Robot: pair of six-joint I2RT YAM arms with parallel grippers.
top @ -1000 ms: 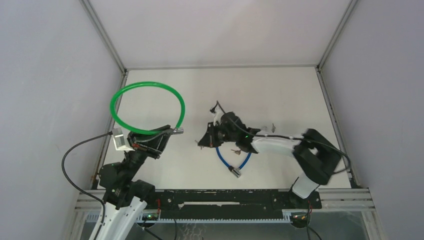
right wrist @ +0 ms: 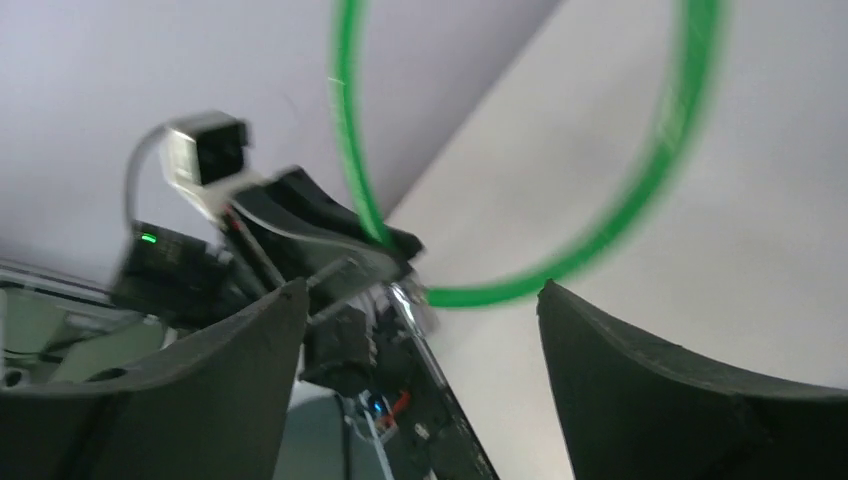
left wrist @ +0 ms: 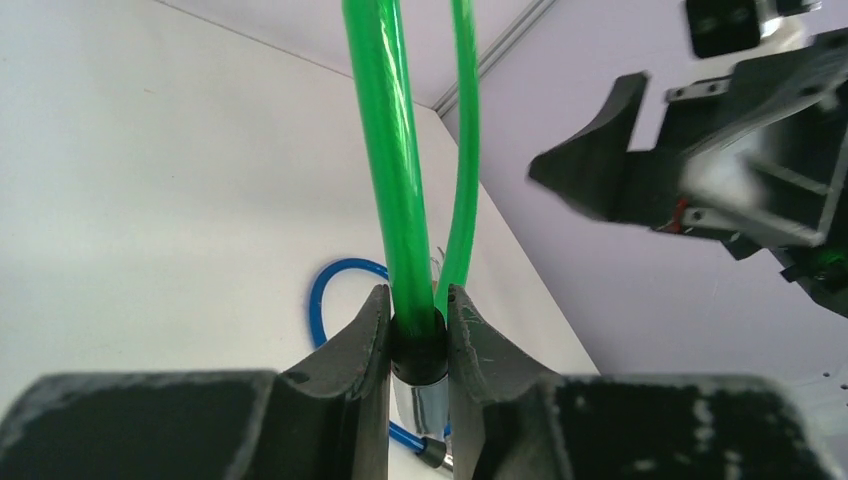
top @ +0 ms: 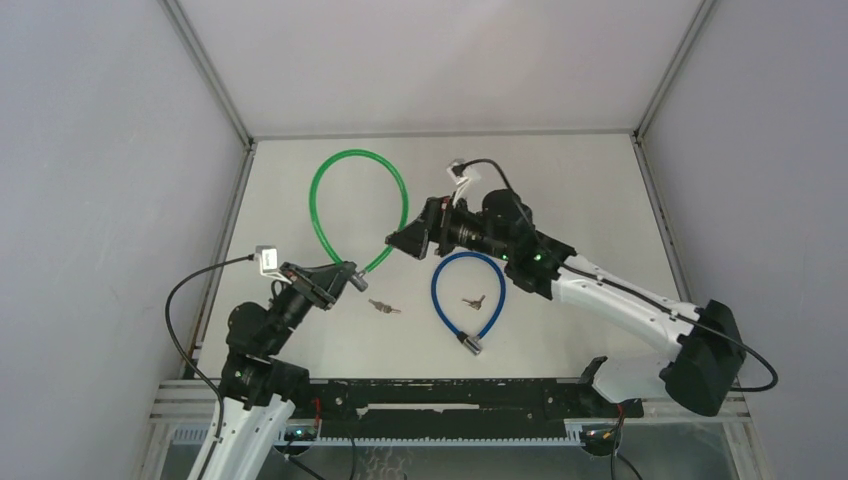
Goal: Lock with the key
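Note:
The green cable lock (top: 318,213) forms a loop over the table. My left gripper has its fingers on either side of the lock's dark collar, and the silver barrel (left wrist: 423,408) shows below them. My right gripper is open with nothing between its fingers; in the top view it stands by the right side of the green loop. One bunch of keys (top: 384,307) lies on the table just right of the green lock's barrel. No keyhole can be made out.
A blue cable lock (top: 436,290) lies on the table at the centre right, with a second bunch of keys (top: 474,301) inside its loop. Bare table (top: 590,200) lies at the back right.
The left arm came right; the green loop has swung right and its barrel has turned. My right gripper moved up the view, leaving the keys it had held on the table.

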